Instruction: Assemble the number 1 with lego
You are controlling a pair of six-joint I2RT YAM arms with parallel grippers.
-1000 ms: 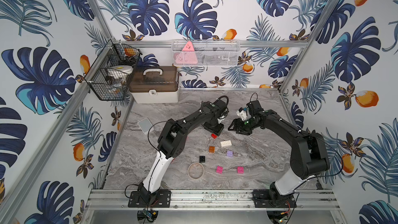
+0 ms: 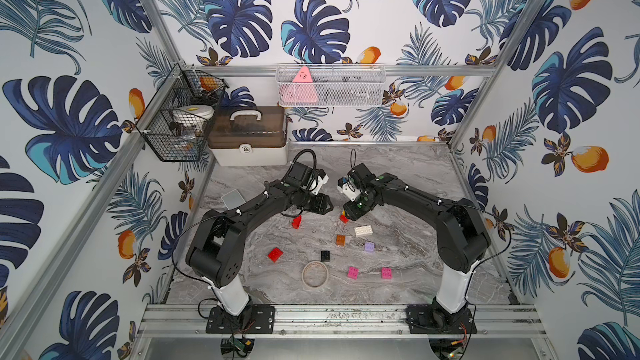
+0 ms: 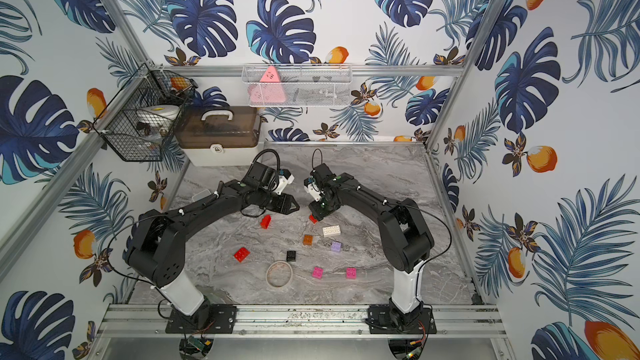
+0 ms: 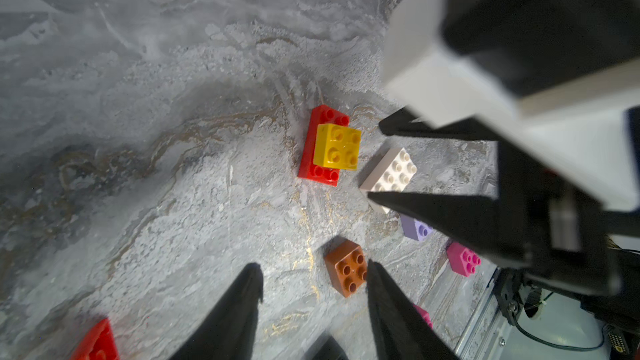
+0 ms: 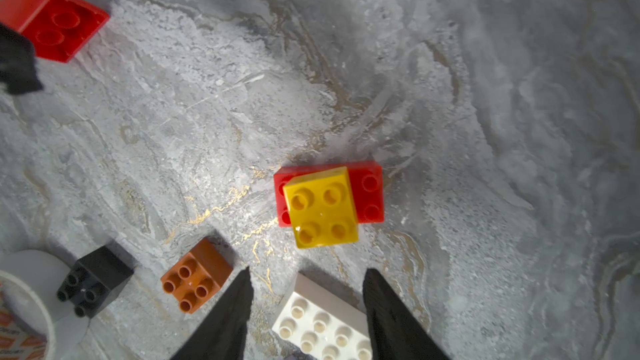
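A yellow brick [image 5: 322, 210] sits crosswise on a long red brick [image 5: 368, 190] at the table's middle. My right gripper is open above this stack, nothing between its fingers. My left gripper is open to the stack's left, also empty. A white brick [image 5: 323, 320], an orange brick [image 5: 196, 273] and a black brick [image 5: 94, 280] lie nearby. A loose red brick [image 2: 296, 222] is below my left gripper, another red brick [image 2: 275, 254] nearer the front left.
A lilac brick [image 2: 369, 246], two pink bricks [image 2: 386, 273] and a ring-shaped object [image 2: 315, 285] lie toward the front. A lidded box [image 2: 246, 156] stands at the back left. The back right of the table is clear.
My left gripper has drawn back leftward from the stack, uncovering the yellow brick. My right gripper has moved left, over the stack.
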